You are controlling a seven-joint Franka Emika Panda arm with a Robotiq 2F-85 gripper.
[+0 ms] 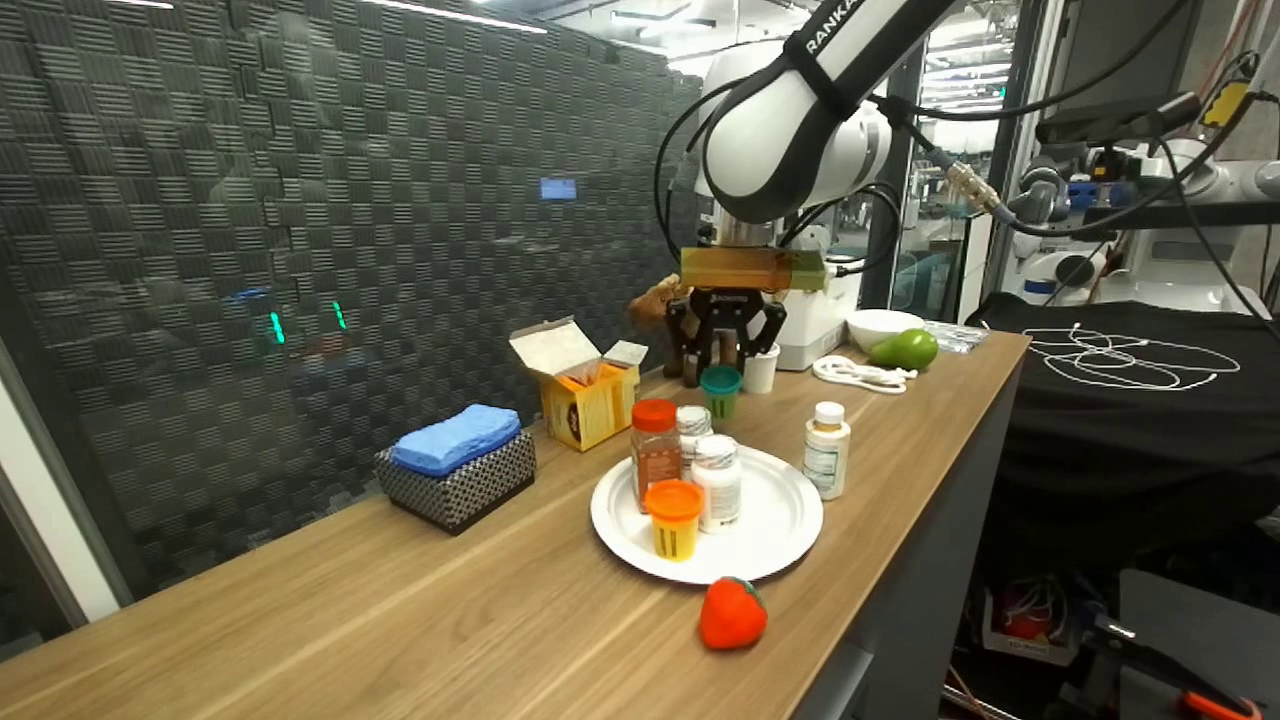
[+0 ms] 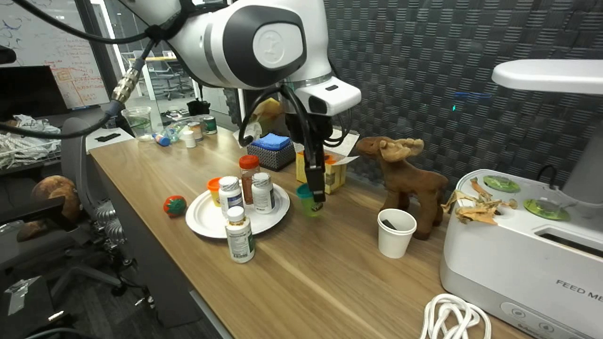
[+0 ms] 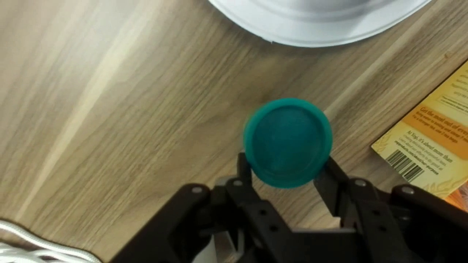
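My gripper is shut on a small green tub with a teal lid [image 3: 288, 142], one finger on either side of it. In exterior view 1 the tub [image 1: 720, 392] shows beneath the gripper, beyond the white plate [image 1: 786, 534]. From exterior view 2 the dark finger [image 2: 314, 169] partly covers the tub [image 2: 308, 204]. Whether its base touches the table is hard to tell.
On the plate stand a red-capped jar [image 1: 655, 450], an orange-lidded tub [image 1: 674, 522] and white bottles. Another bottle [image 2: 240, 237] is beside it. A yellow box [image 1: 588, 402], toy moose [image 2: 404, 169] and paper cup [image 2: 394, 237] stand nearby. The table's near left is clear in exterior view 1.
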